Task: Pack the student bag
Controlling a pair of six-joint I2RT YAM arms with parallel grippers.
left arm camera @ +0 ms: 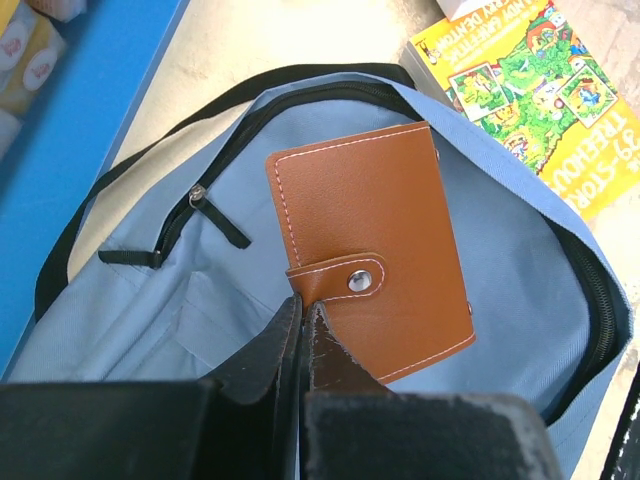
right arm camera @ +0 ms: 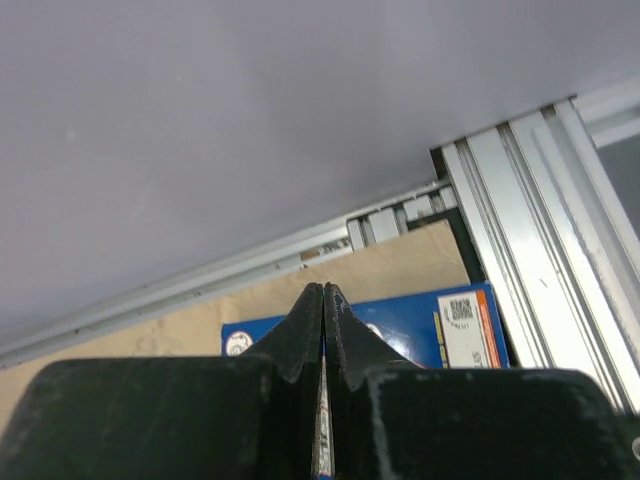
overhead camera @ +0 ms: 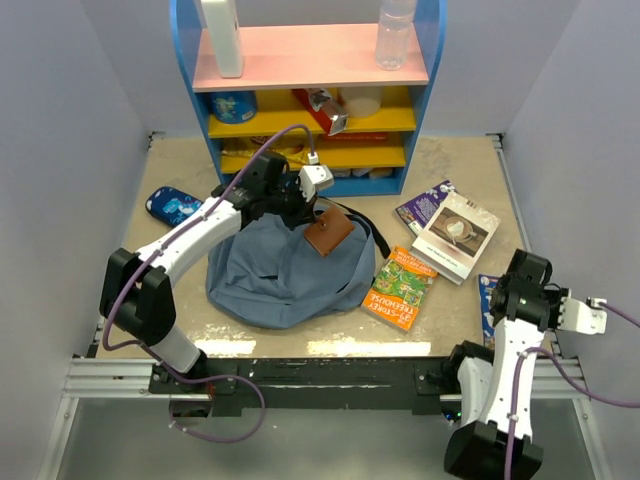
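Observation:
The brown notebook (left arm camera: 375, 240), a thin leather-look case with a snap flap, is pinched at its edge beside the flap by my left gripper, which is shut on it. In the top view the notebook (overhead camera: 328, 231) appears over the grey-blue bag (overhead camera: 270, 285), which lies flat with its zipper (left arm camera: 350, 92) showing. Over at the right side, my right gripper is shut with nothing between its fingers. Below it in the right wrist view is a blue book (right arm camera: 405, 322), partly hidden by the fingers; the top view shows only its left strip (overhead camera: 488, 300).
An orange-green book (overhead camera: 400, 289), a white book (overhead camera: 456, 236) and a purple book (overhead camera: 425, 206) lie right of the bag. A blue pencil case (overhead camera: 173, 206) rests at the left. The shelf (overhead camera: 310, 57) stands at the back, with a bottle (overhead camera: 395, 35) on it.

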